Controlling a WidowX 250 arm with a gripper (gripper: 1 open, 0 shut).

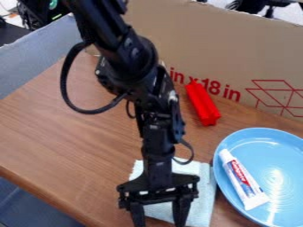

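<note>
The black arm reaches down from the top of the view to its gripper (159, 210) at the front of the wooden table, over a folded pale cloth (201, 202). The two fingers stand apart, pointing down at the cloth; whether they touch it is not clear. Right of the cloth, a white toothpaste tube (242, 180) lies on a round blue plate (281, 160). A red object (201, 104) lies behind, to the right of the arm.
A cardboard box (243, 53) forms a wall along the back. The left part of the table (53, 133) is bare, with a grey edge beside it.
</note>
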